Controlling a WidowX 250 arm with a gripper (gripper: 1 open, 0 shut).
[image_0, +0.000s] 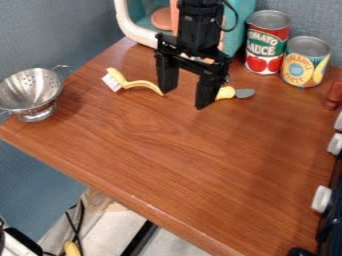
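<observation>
My black gripper (185, 80) hangs over the back middle of the wooden table (187, 170), open, with nothing visible between its fingers. A yellow brush (140, 84) with white bristles lies left of it. A yellow-handled utensil (243, 93) with a grey end lies just right of it, partly behind the right finger.
A steel colander (30, 92) sits at the left edge. A tomato can (267, 45), a yellow can (306, 62) and a teal toy kitchen (132, 20) stand at the back. Black appliance parts line the right edge. The table's middle and front are clear.
</observation>
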